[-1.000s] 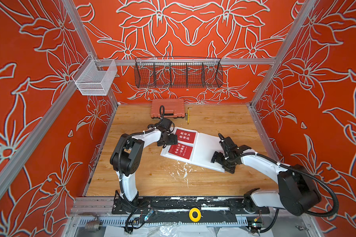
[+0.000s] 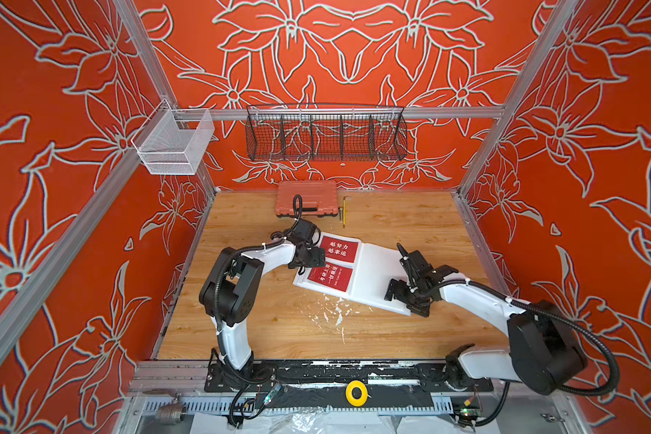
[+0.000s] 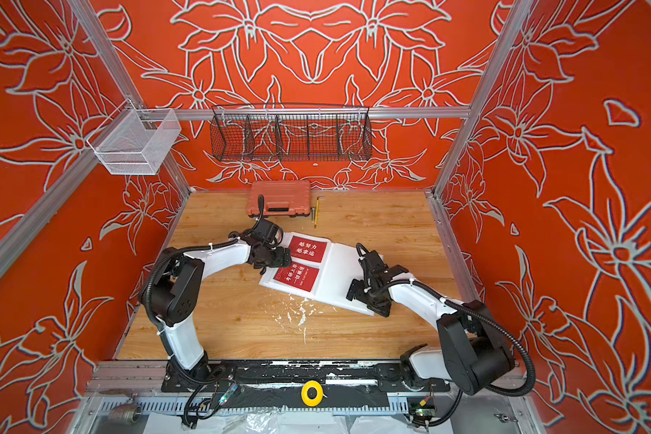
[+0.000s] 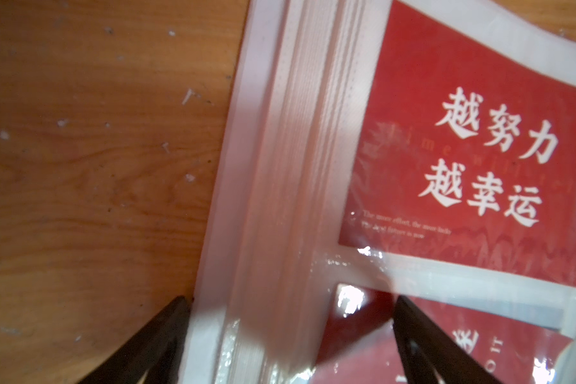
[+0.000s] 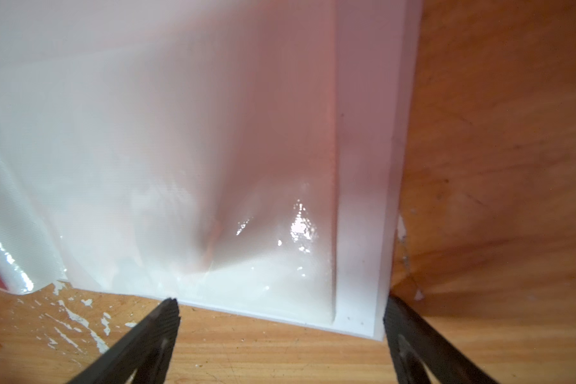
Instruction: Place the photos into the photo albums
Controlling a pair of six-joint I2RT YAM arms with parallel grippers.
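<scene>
An open photo album (image 2: 372,275) lies on the table. Its left page holds two red photos with white lettering, the upper one (image 4: 467,147) and the lower one (image 4: 505,339), under clear sleeves. The right page (image 5: 172,160) is blank white. My left gripper is low over the album's left side, fingers apart over the stacked page edges and the lower photo's corner, nothing clearly held. My right gripper stands open at the right page's near outer corner, its right finger by the album's edge.
A red case (image 2: 306,189) and a thin yellow tool (image 2: 344,209) lie at the back. Wire baskets (image 2: 325,137) hang on the back and left rails. White scuffs mark the table in front of the album; the bare wood there is clear.
My left gripper and arm have shifted only barely over the album. The right arm and the album look almost unchanged.
</scene>
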